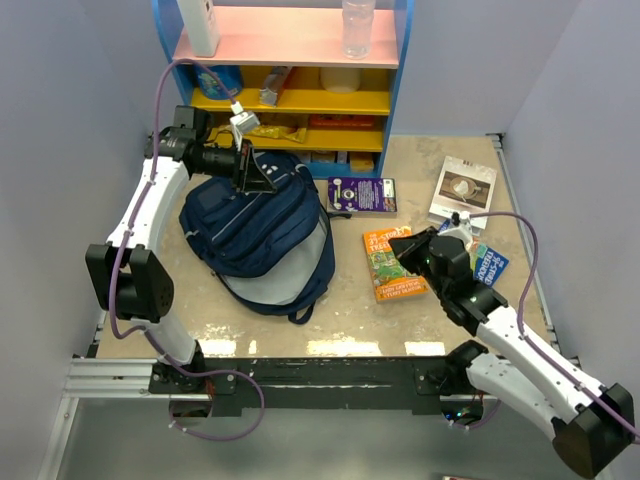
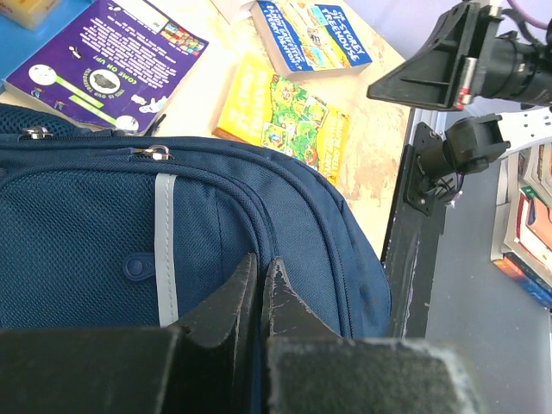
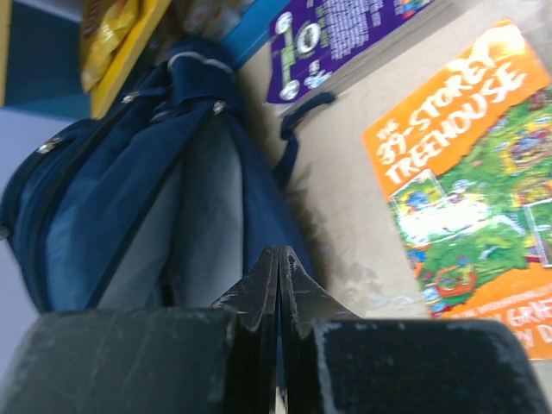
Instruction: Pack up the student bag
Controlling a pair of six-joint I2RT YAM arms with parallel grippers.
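The navy student bag [image 1: 255,225] with a grey panel lies at the table's left. My left gripper is shut on the bag's fabric edge. An orange book [image 1: 385,275], titled "39-Storey Treehouse", lies flat and slightly turned to the right of the bag. My right gripper [image 1: 394,241] is over this book's upper right part in the top view. In the right wrist view its fingertips [image 3: 291,274] meet, with nothing seen between them. Above the orange book lies a purple book [image 1: 361,195]. The bag's inside is hidden from the top view.
A white book [image 1: 463,188] and a blue book [image 1: 490,262] lie to the right, partly behind the right arm. A shelf [image 1: 290,40] with several items stands at the back. Bare tabletop [image 1: 345,315] shows in front of the orange book.
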